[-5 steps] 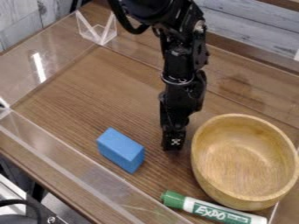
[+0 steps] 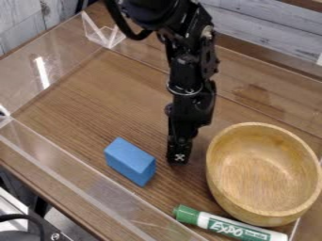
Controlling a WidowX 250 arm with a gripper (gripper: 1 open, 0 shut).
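The black gripper (image 2: 180, 146) points down at the wooden table, its fingertips low between a blue block (image 2: 130, 161) and a tan wooden bowl (image 2: 262, 169). Its fingers are dark and close together; I cannot tell whether they are open or shut, or whether anything is between them. A green and white Expo marker (image 2: 229, 223) lies at the front right, below the bowl.
The table (image 2: 75, 104) is bare to the left and behind the blue block. A clear plastic edge runs along the left side, and a pale wall stands at the back right.
The arm has shifted only slightly, the gripper staying low between the block and the bowl. The block, bowl and marker have not moved.
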